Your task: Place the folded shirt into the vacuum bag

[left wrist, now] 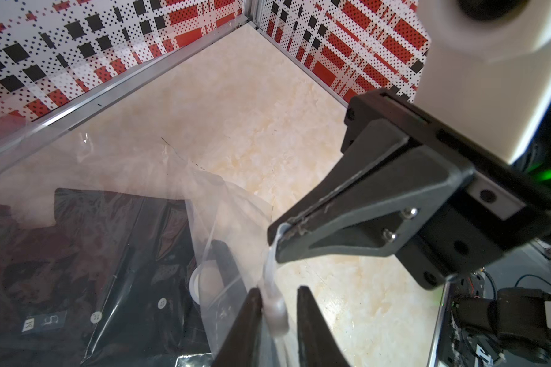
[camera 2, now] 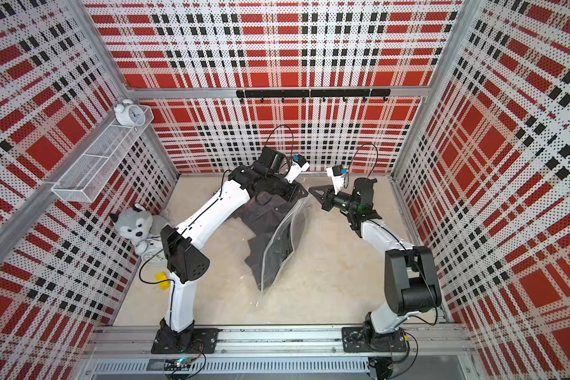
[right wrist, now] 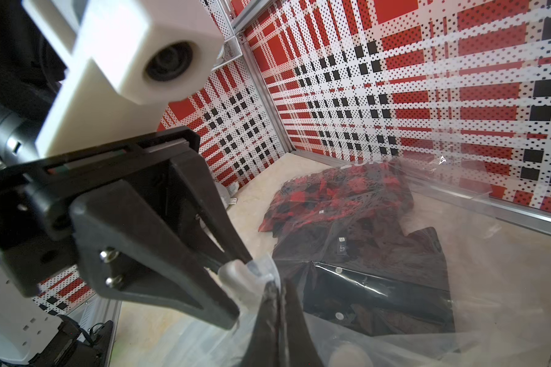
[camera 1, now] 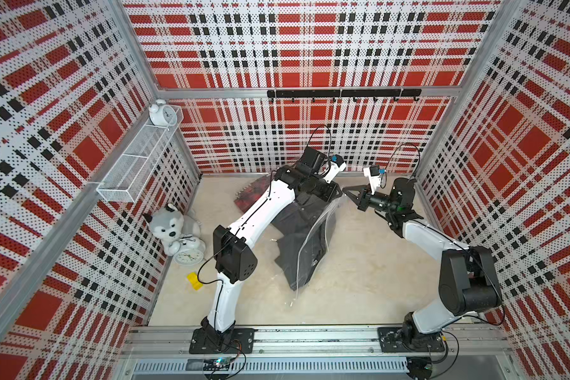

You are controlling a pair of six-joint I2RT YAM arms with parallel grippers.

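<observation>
A clear bag (camera 1: 329, 215) has its right edge raised and bunched between my two grippers. Through its film show a folded dark shirt (right wrist: 361, 244), with small buttons, and a red-and-black checked cloth (right wrist: 342, 189) at the far end. My right gripper is shut on the bag's edge, as the left wrist view also shows at its tip. The left gripper stands part open, its fingers (left wrist: 243, 324) on either side of the edge, where a white slider-like piece (left wrist: 275, 313) sits between them. In the top views the arms hide part of the shirt.
On the left lie a plush husky (camera 1: 169, 228), a white clock (camera 1: 190, 251) and a yellow piece (camera 1: 195, 280). A white wire shelf (camera 1: 129, 171) hangs on the left wall. The table's right front (camera 1: 386, 278) is clear.
</observation>
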